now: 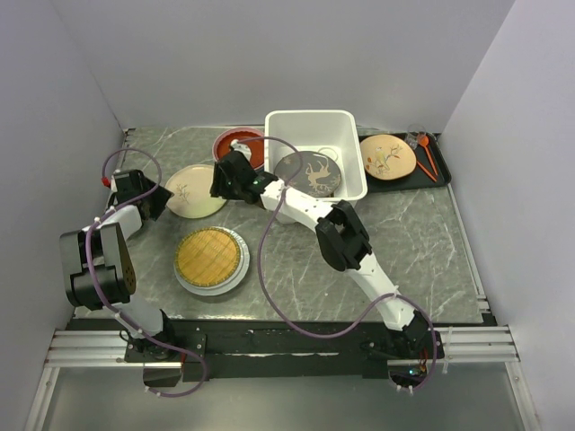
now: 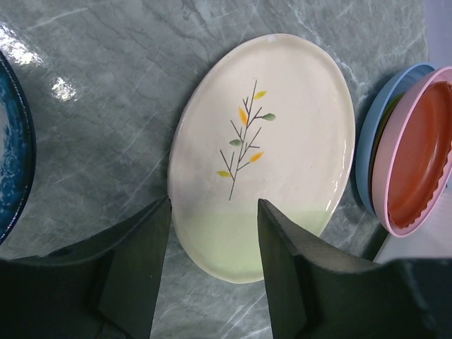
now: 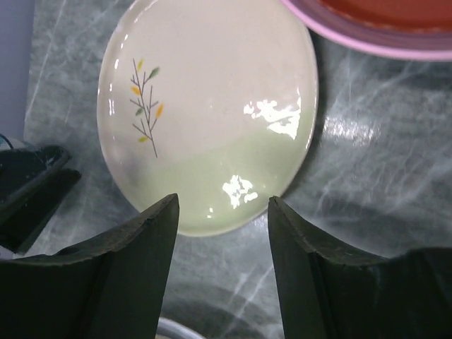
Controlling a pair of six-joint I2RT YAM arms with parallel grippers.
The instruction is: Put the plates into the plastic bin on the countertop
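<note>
A cream oval plate with a leaf sprig (image 1: 190,190) lies on the marble counter between my grippers. My left gripper is open over its near end, nothing between the fingers. My right gripper hovers at the plate's right edge, fingers apart and empty. The white plastic bin (image 1: 349,126) stands at the back centre, holding a grey plate with a deer print (image 1: 314,175). Stacked red, pink and blue dishes (image 2: 413,162) sit behind the cream plate.
A lattice pie-like plate (image 1: 207,256) on grey plates lies in front. A black tray (image 1: 397,183) at back right holds a round plate (image 1: 386,154) and orange utensils (image 1: 429,157). The right foreground counter is clear.
</note>
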